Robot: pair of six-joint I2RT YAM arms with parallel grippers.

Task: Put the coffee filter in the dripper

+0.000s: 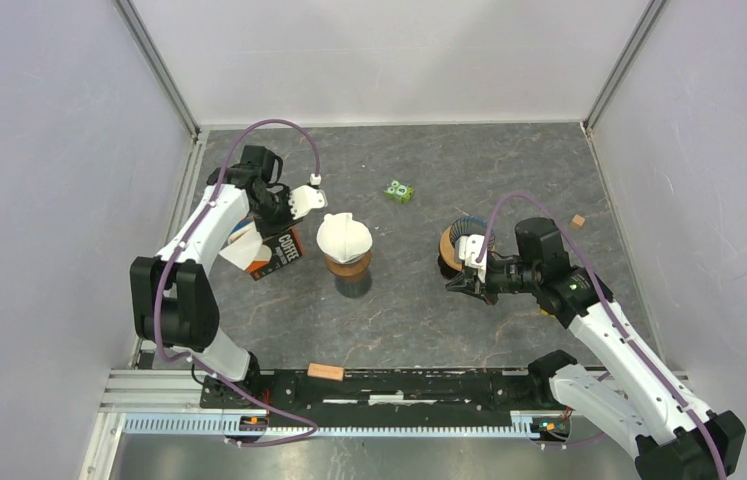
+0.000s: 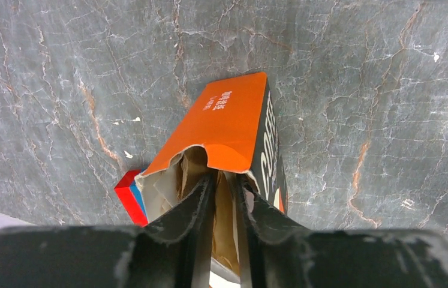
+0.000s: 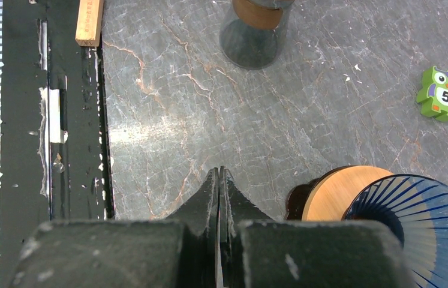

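My left gripper has its fingertips in the mouth of an orange and black filter box [image 2: 227, 126], slightly apart, with tan paper visible behind them; whether they grip any is unclear. A white paper [image 1: 242, 250] lies over the box. In the middle, a white filter-like piece [image 1: 343, 236] tops a glass vessel with a wooden band [image 3: 251, 36]. A blue ribbed dripper [image 3: 431, 228] sits on a wooden collar [image 3: 344, 180] at the right. My right gripper is shut beside it, nothing between its fingers.
A green owl block [image 3: 440, 93] lies toward the back middle. A wooden block [image 1: 326, 371] is at the front edge, a small cube [image 1: 577, 222] at the right. The table centre between vessel and dripper is clear.
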